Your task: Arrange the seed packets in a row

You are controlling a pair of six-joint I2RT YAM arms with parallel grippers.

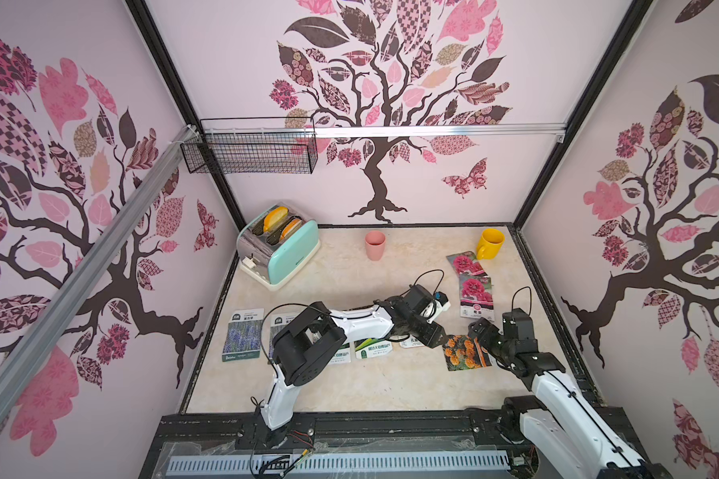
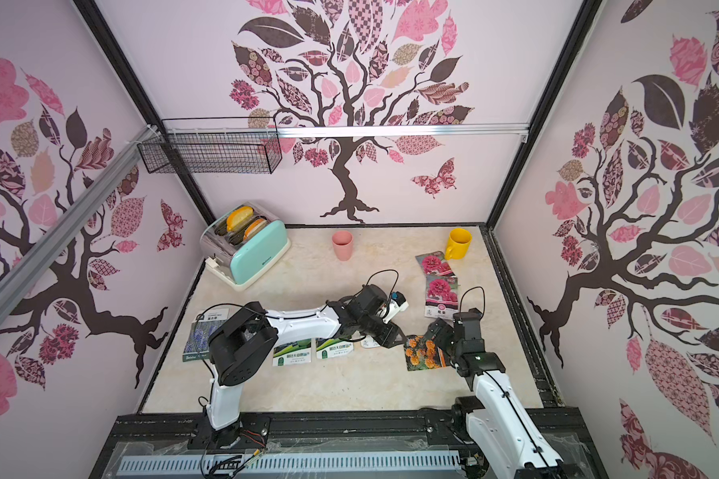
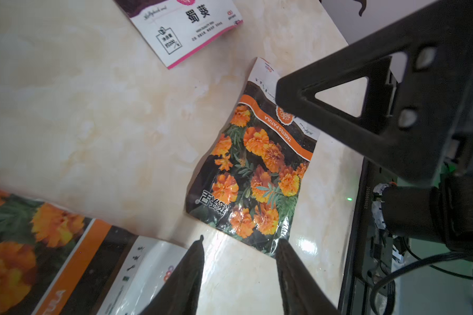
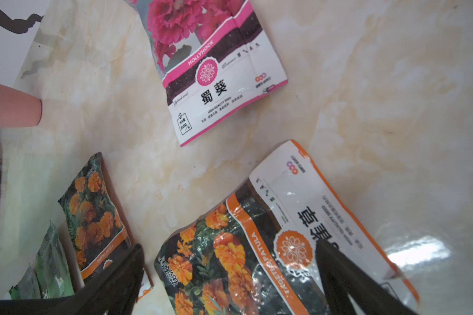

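Observation:
A marigold packet (image 1: 465,352) lies sideways at the right of the table. Over its right end is my right gripper, open; in the right wrist view its fingers are either side of the packet with nothing gripped. My left gripper is partly open above the packet's left side, nothing between its fingers. A second marigold packet (image 3: 36,252) lies under the left arm. Leftward are green packets (image 1: 373,349) and lavender-picture packets (image 1: 242,335), partly hidden by the arm. Two hollyhock packets (image 1: 476,297) lie behind, one partly over or against the other.
A yellow mug (image 1: 489,243) stands at the back right by a hollyhock packet. A pink cup (image 1: 374,246) is at the back middle, and a turquoise toaster-like box (image 1: 291,257) at the back left. The front strip of table is clear.

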